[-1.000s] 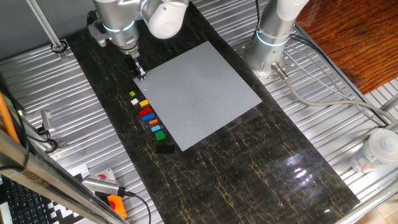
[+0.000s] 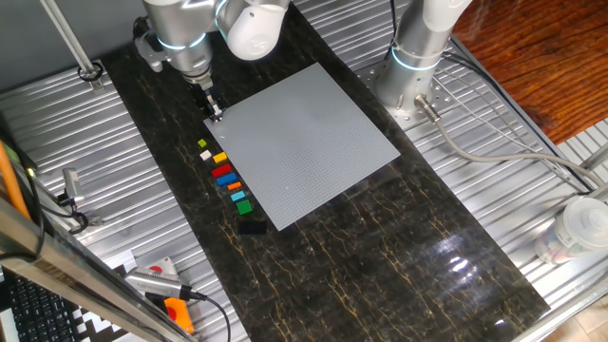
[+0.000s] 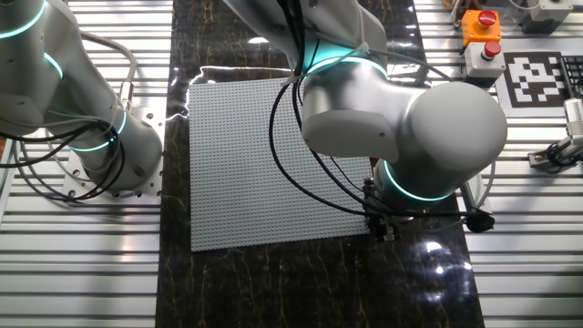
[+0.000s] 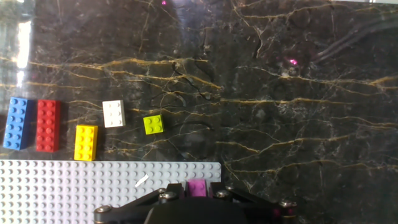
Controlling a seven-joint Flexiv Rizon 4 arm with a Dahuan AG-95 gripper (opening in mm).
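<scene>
At one corner of the grey baseplate (image 2: 304, 142) is my gripper (image 2: 218, 117). In the wrist view a purple brick (image 4: 197, 188) sits between the fingers, and the gripper is shut on it, over the plate's corner area. Whether the brick's underside touches the studs is hidden. Beside the plate edge lie a lime brick (image 4: 153, 124), a white brick (image 4: 114, 114), a yellow brick (image 4: 86, 142), a red brick (image 4: 47, 126) and a blue brick (image 4: 15, 123). In the second exterior view the arm covers most of the gripper.
Further along the row lie an orange brick (image 2: 235, 186), a light blue brick (image 2: 237, 197), a green brick (image 2: 244, 207) and a black piece (image 2: 252, 228). My arm's base (image 2: 407, 81) stands past the plate's far side. The dark tabletop (image 2: 380, 256) is clear toward the front.
</scene>
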